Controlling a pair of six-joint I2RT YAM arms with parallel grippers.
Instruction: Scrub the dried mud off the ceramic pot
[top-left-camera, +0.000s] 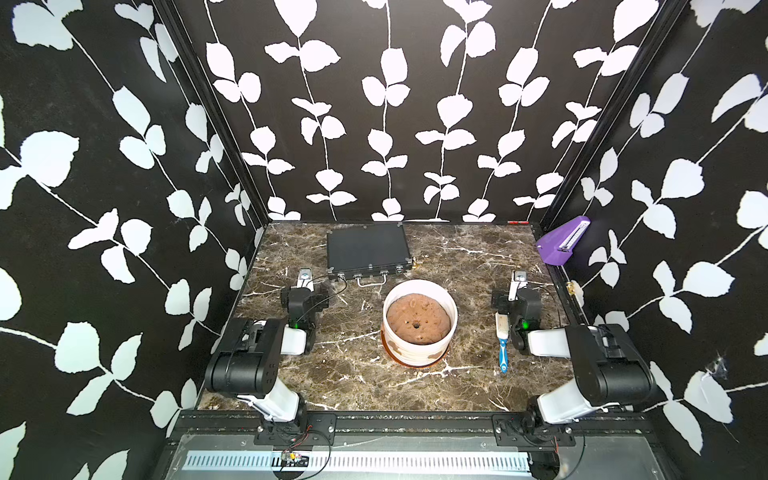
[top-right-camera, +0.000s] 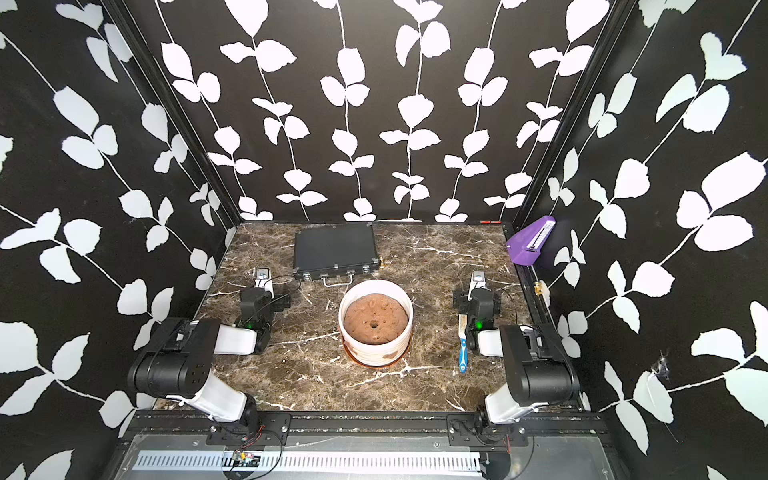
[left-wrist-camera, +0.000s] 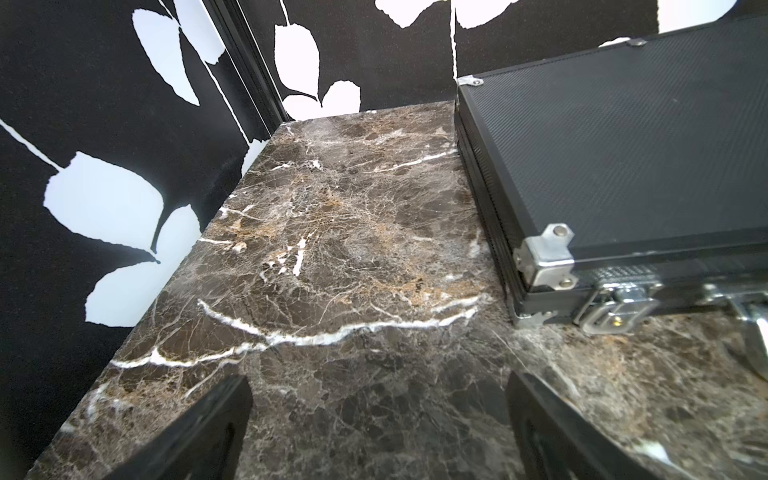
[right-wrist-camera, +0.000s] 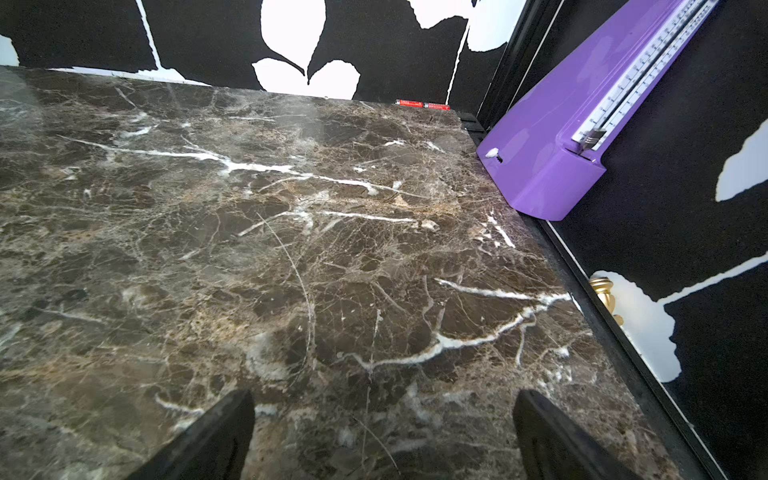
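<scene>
The ceramic pot (top-left-camera: 397, 344) is white and round, standing upright near the middle of the table. Brown mud patches mark its outer wall, and a brown mass of soil (top-right-camera: 374, 318) with a hole in it lies inside. Right of the pot lies a brush (top-left-camera: 503, 354) with a blue and white handle, close beside my right arm. My left gripper is open over bare table left of the pot, in front of the case. Open as well, my right gripper has only bare table between its fingers, beyond the brush. Neither wrist view shows the pot or brush.
A reddish saucer (top-left-camera: 392, 354) sits under the pot. Behind it, a black case (top-left-camera: 368, 249) lies flat with its handle towards the pot. A purple metronome (top-left-camera: 557, 246) stands at the right edge. Dark patterned walls enclose the table; at its back right lie two small red batteries, end to end.
</scene>
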